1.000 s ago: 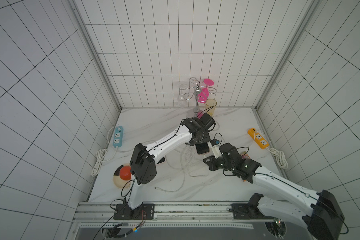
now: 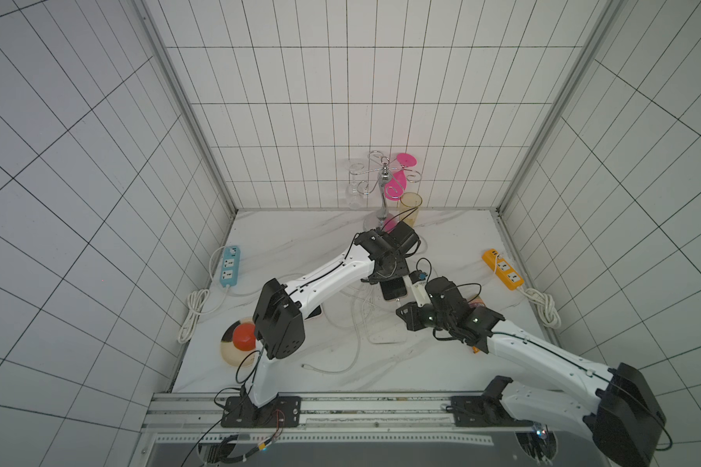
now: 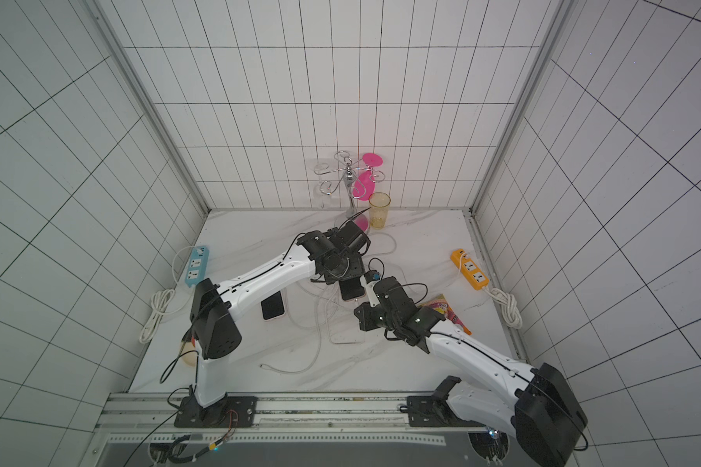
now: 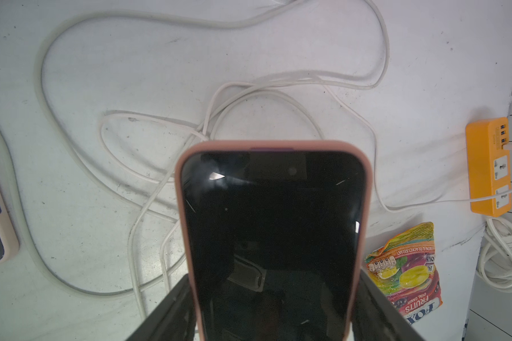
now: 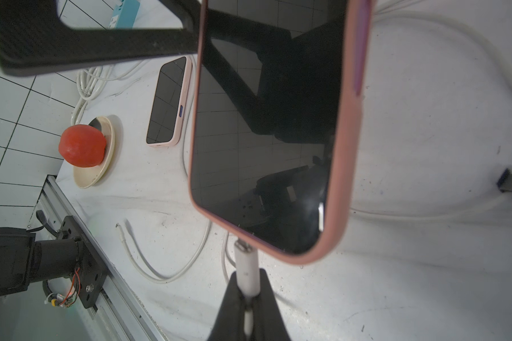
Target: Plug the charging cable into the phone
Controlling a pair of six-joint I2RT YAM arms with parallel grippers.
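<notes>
A pink-cased phone with a dark screen is held above the table by my left gripper, whose fingers press on both long sides. In the right wrist view the bottom edge of this phone faces a white cable plug. My right gripper is shut on the plug's body. The metal tip sits right at the phone's bottom edge; whether any of it is inside the port cannot be made out. From the top left view, the phone lies between the two arms.
A second phone lies at left. Loose white cables cross the table. An orange power strip and a candy bag are at right; a blue strip and a plate with a red fruit at left.
My right arm has shifted very slightly, its gripper staying just below the phone. The left arm and the held phone look almost still.
</notes>
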